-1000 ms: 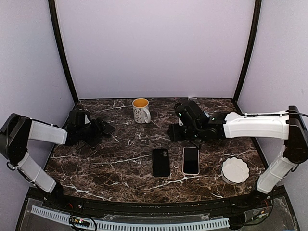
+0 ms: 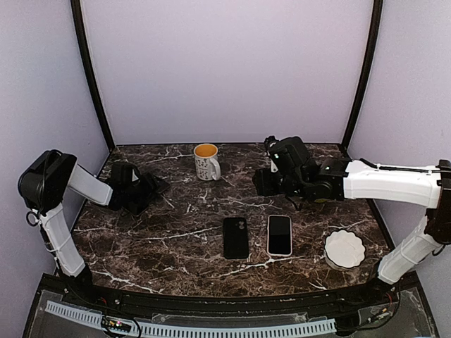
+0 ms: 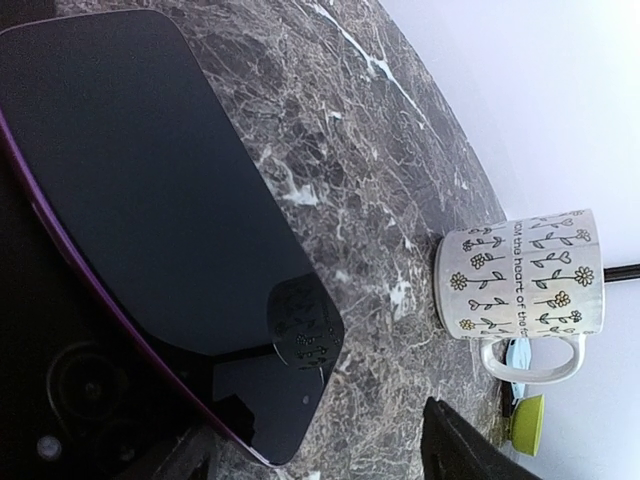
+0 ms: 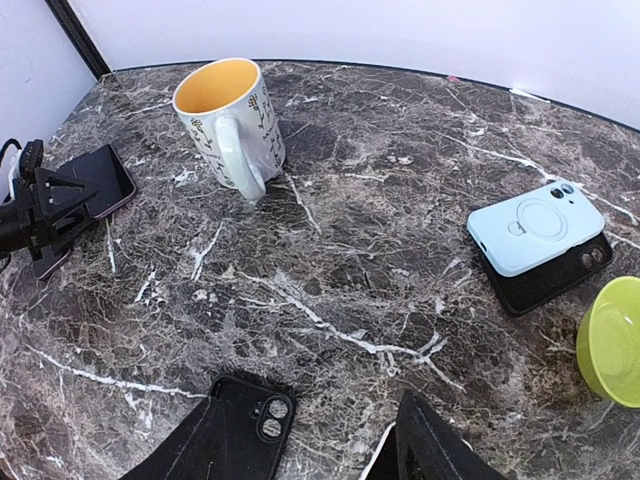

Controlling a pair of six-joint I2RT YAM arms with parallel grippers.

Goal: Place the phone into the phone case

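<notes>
My left gripper (image 2: 143,189) stands part open low at the left; in its wrist view a dark phone (image 3: 160,180) with purple edge fills the left side, near one finger. My right gripper (image 2: 268,176) hovers right of the mug, part open, empty. Below it in the top view lie a black case or phone (image 2: 235,238) with camera openings and a dark-screened phone (image 2: 279,235) with pale rim. In the right wrist view a pale blue phone or case (image 4: 520,232) rests on a black one (image 4: 540,285).
A patterned mug (image 2: 206,162) stands at the back middle. A green cup (image 4: 610,345) is at the right, and a white scalloped dish (image 2: 344,248) at the front right. The middle of the dark marble table is clear.
Both arms have shifted to the right in the top view, the right gripper also rising slightly in the image. The objects on the table have not visibly moved.
</notes>
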